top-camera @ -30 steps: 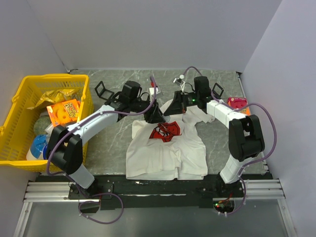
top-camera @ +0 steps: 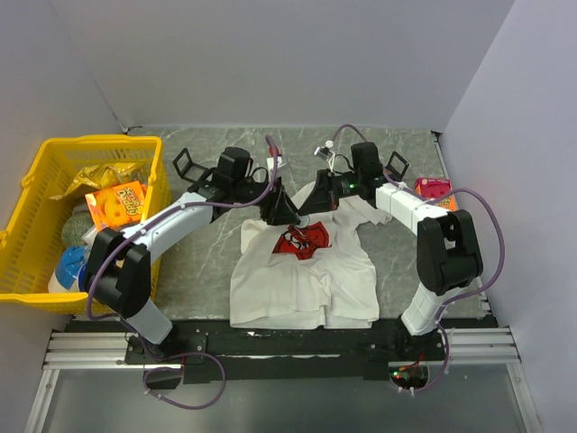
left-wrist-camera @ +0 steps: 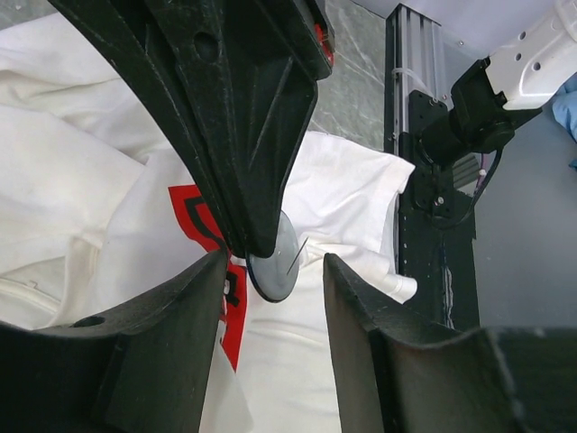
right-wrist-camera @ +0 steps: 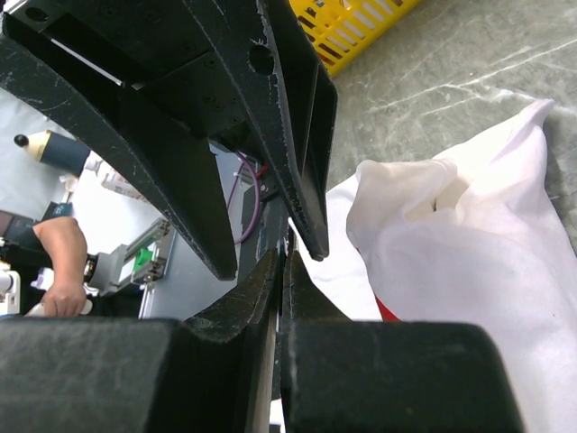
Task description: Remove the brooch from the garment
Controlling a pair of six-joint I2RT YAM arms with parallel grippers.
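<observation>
A white garment [top-camera: 302, 289] with a red printed patch [top-camera: 297, 242] lies on the grey table. A round silvery brooch [left-wrist-camera: 272, 271] with a thin pin sticking out shows at the right gripper's fingertips, apparently held by them. My left gripper is open around it, its fingers either side. My right gripper is shut at the brooch, which is mostly hidden in the right wrist view. In the top view the two grippers meet above the patch.
A full yellow basket [top-camera: 157, 194] stands on the left. A pink package [top-camera: 433, 188] lies at the back right. Grey table shows around the garment; walls close in at back and right.
My left gripper has shifted a little leftward since a second ago. The garment looks unchanged.
</observation>
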